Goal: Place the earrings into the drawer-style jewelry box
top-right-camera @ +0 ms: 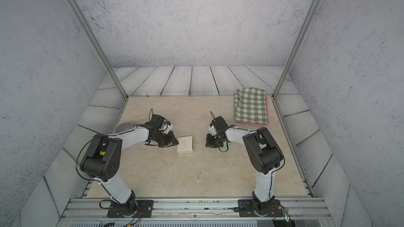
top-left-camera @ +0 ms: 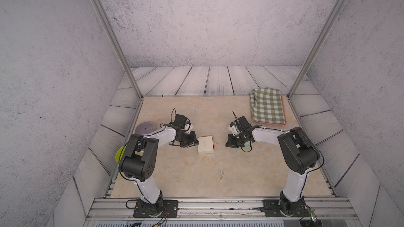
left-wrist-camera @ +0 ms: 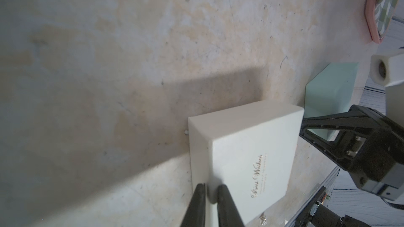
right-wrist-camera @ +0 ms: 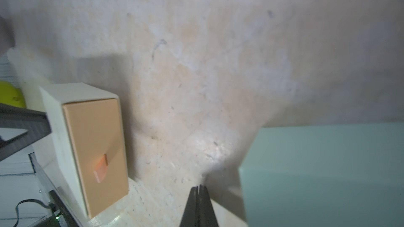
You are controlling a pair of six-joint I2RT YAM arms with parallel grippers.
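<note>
A white drawer-style jewelry box [top-left-camera: 205, 144] stands shut in the middle of the table, gold lettering on its top. Its tan drawer front, with an orange pull tab [right-wrist-camera: 100, 169], faces right. At the box's left end is my left gripper, its fingers a little apart; whether they touch the box I cannot tell. My right gripper is shut to the right of the box, nothing between its fingers, away from the tab. The small gold earrings [top-left-camera: 221, 176] lie on the table in front of the box, also seen partly as a glint in the left wrist view.
A pale green box [right-wrist-camera: 324, 172] stands beside my right gripper. At the back right lies a folded checkered cloth [top-left-camera: 268, 106] on a pink tray. A purple-grey round dish [top-left-camera: 145, 127] and a yellow-green item [top-left-camera: 120, 154] are at the left. The table's front area is mostly clear.
</note>
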